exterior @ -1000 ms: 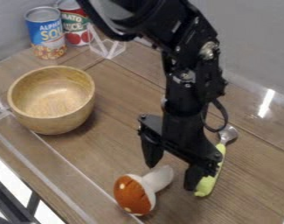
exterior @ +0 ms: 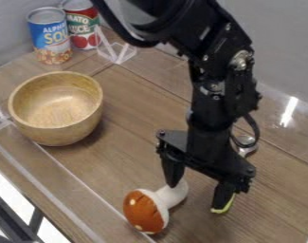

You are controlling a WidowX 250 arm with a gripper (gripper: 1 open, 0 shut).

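My black gripper (exterior: 197, 180) hangs low over the table, open, its fingers pointing down. One finger is just above the stem of a toy mushroom (exterior: 147, 211) with an orange-brown cap and white stem. The other is over a pale yellow-green object (exterior: 224, 207), which it mostly hides. A small metal item behind the gripper is also partly hidden.
A wooden bowl (exterior: 55, 110) sits at the left. An Alphabet soup can (exterior: 51, 36) and a red can (exterior: 81, 21) stand at the back left. A grey wall closes the back. The middle-left tabletop (exterior: 134, 123) is clear.
My gripper has shifted slightly right, covering more of the yellow-green object. The objects on the table look unmoved.
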